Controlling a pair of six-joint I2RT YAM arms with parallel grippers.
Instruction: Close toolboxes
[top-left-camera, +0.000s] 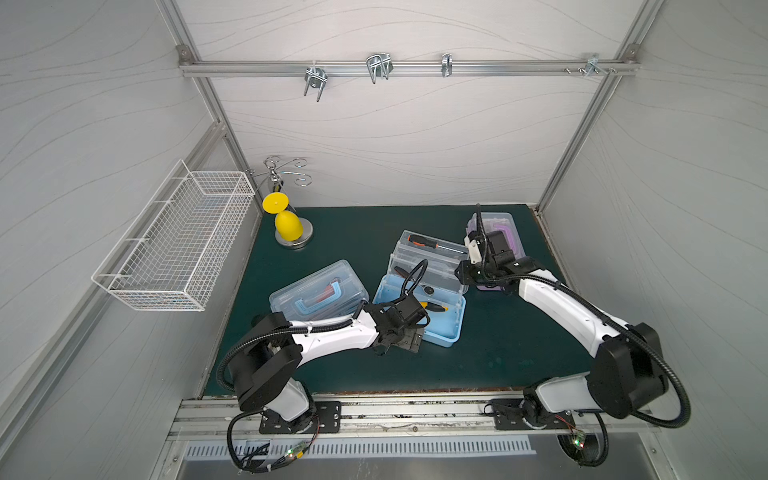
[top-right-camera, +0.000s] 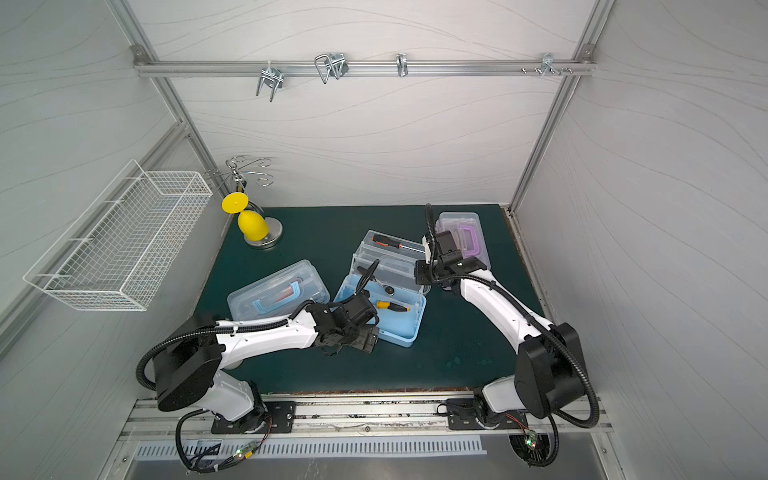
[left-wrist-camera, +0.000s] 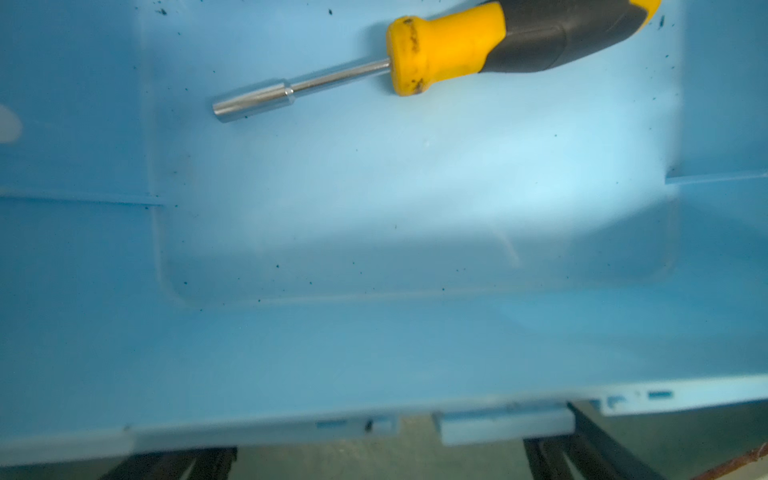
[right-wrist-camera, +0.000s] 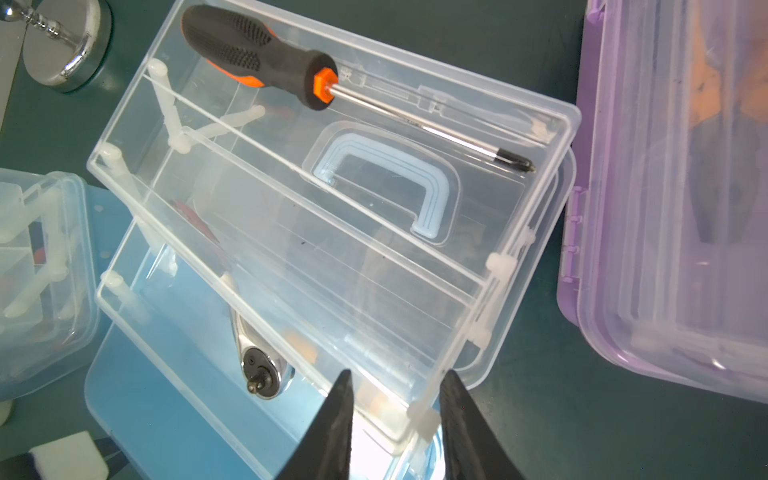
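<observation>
An open blue toolbox (top-left-camera: 444, 324) holds a yellow-black screwdriver (left-wrist-camera: 560, 36). Its clear lid and trays (right-wrist-camera: 376, 264) are raised at the back, carrying an orange-black screwdriver (right-wrist-camera: 264, 60) and a ratchet (right-wrist-camera: 260, 368). My left gripper is at the box's front wall, fingers low at the bottom edge of its wrist view; whether they grip is unclear. My right gripper is over the right end of the trays, fingers apart, part open. A closed clear-lidded blue toolbox (top-left-camera: 320, 284) lies at left; a purple toolbox (right-wrist-camera: 656, 200) stands back right with its lid down.
A yellow object on a metal stand (top-left-camera: 289, 228) stands back left. A wire basket (top-left-camera: 160, 264) hangs on the left wall. Bare mat (top-left-camera: 520, 344) lies front right and along the back.
</observation>
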